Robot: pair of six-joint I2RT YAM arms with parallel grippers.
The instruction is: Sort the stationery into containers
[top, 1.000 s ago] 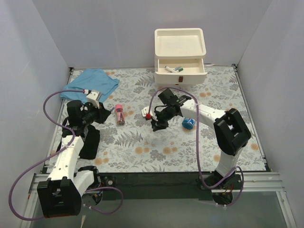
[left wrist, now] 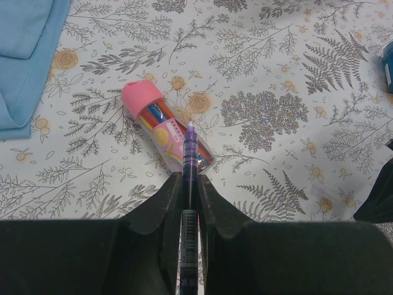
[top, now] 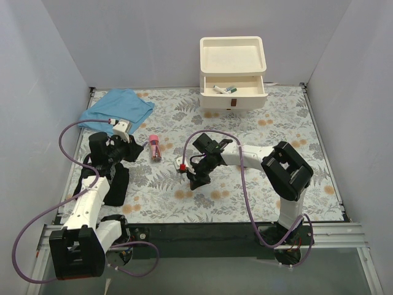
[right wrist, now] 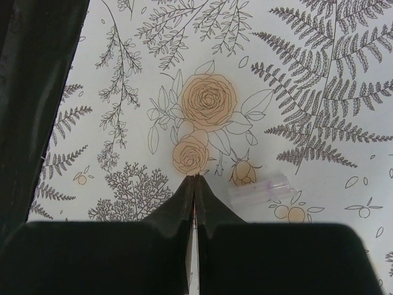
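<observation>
My left gripper is shut on a slim purple pen [left wrist: 190,153] with a barcode label, its pale tip pointing away from me. Beyond the pen lies a pink-capped clear tube [left wrist: 163,126] of coloured pencils; in the top view the tube [top: 155,149] is just right of the left gripper [top: 140,147]. My right gripper is shut low over the patterned cloth, and nothing clear shows between its fingers. A small transparent piece [right wrist: 261,190] lies on the cloth just right of those fingertips. The white drawer unit's open drawer [top: 233,103] holds several markers [top: 224,90].
A blue cloth [top: 123,107] lies at the back left and a black item [top: 118,186] beside the left arm. A blue cylinder [left wrist: 388,64] is partly in the left wrist view, mostly hidden by the right arm from above. The table's right side is clear.
My right gripper has moved toward the table's front and slightly left, and its arm now covers the blue cylinder. The left arm stays nearly still, with the pen in its gripper.
</observation>
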